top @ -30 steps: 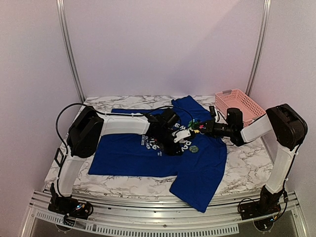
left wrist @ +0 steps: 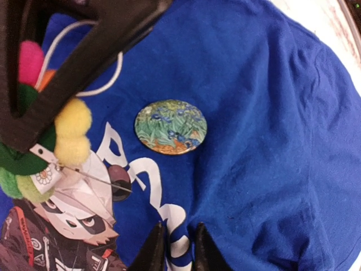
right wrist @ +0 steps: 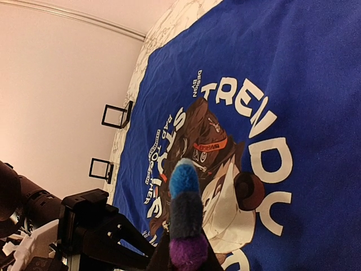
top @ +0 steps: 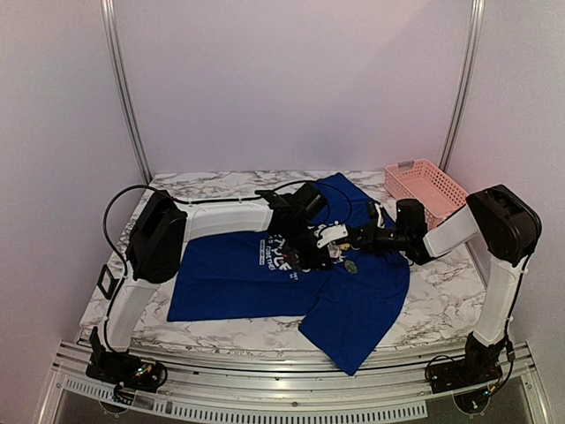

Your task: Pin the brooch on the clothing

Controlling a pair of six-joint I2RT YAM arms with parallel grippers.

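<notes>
A blue printed shirt [top: 229, 283] covers the table. An oval piece with painted irises [left wrist: 170, 126] lies on it; in the top view it sits right of the print. My left gripper is over the printed cloth, its fingertips close around a fold; whether they are closed cannot be told. My right gripper [top: 362, 237] is shut on a colourful plush brooch [left wrist: 76, 130], seen at the upper left of the left wrist view with a bare pin sticking out. Its blue, grey and purple part [right wrist: 186, 197] stands in front of the right wrist camera.
A pink basket [top: 428, 190] stands at the back right. Marble table [top: 247, 336] shows around the shirt. Both arms reach close together over the shirt's right middle.
The left gripper has moved slightly right and toward the back, the right gripper slightly toward the front and left. The shirt has shifted, its left part moving right and toward the front.
</notes>
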